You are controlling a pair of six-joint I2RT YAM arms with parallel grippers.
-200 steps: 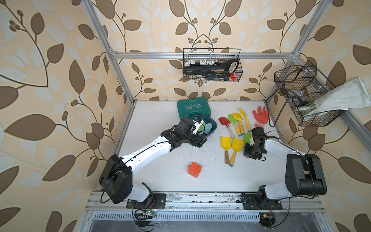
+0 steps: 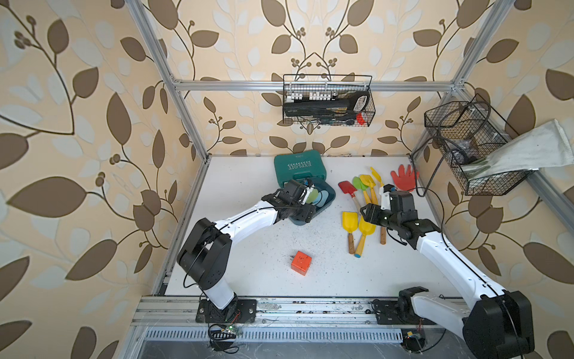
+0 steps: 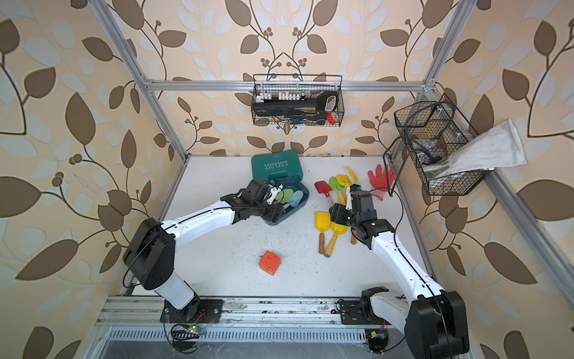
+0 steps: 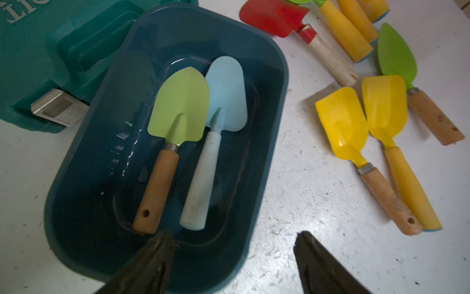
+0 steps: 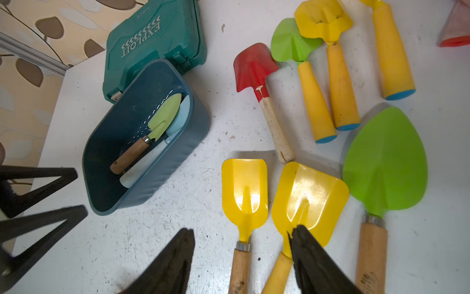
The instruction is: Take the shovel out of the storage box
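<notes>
A dark teal storage box (image 4: 73, 196) holds two shovels: a light green one (image 4: 178, 103) with a wooden handle and a light blue one (image 4: 230, 93) with a pale handle. My left gripper hangs over the box's near end, fingers apart, nothing between them. My right gripper is open above the shovels lying on the table to the right of the box, holding nothing.
A green case (image 2: 299, 164) sits behind the box. Several loose shovels (image 5: 244, 191), a red glove (image 2: 403, 177) and an orange cube (image 2: 301, 262) lie on the table. The table's left part is clear.
My right gripper has risen and moved up and leftward, away from the green shovel's handle. My left arm has lowered slightly, with its gripper still over the box.
</notes>
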